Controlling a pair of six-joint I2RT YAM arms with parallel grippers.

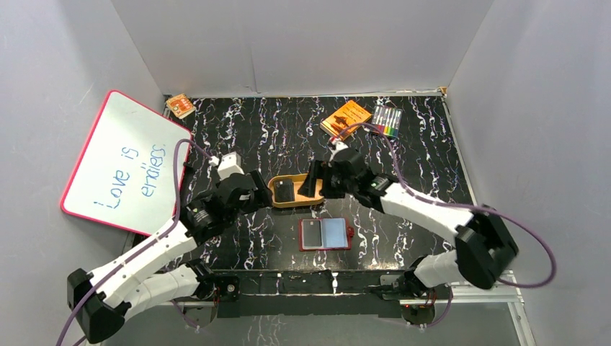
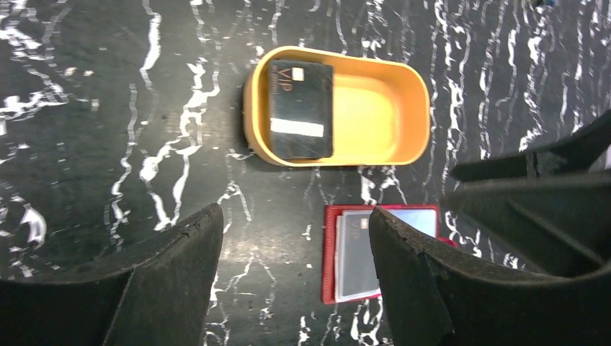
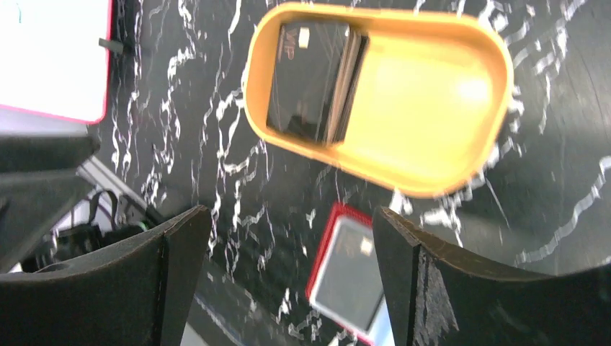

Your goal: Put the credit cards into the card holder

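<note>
An orange oval tray (image 1: 302,202) sits mid-table, its left end holding black cards. The upper black card (image 2: 299,108) reads "VIP" in the left wrist view; in the right wrist view, edges of a stack show beside the front black card (image 3: 308,79). Nearer the front lies the red-edged card holder (image 1: 324,250), opened flat: a grey card-like panel (image 3: 347,274) with a small bright square fills its left side, while its right side is pale blue. My left gripper is open and empty, left of the tray. Also open and empty, my right gripper hovers by the tray's right part.
A whiteboard (image 1: 126,166) leans at the left. Orange book (image 1: 346,117) and coloured pens (image 1: 387,121) lie at the back right, a small orange packet (image 1: 181,106) at the back left. Both grippers are close together by the tray; the table's right side is fairly clear.
</note>
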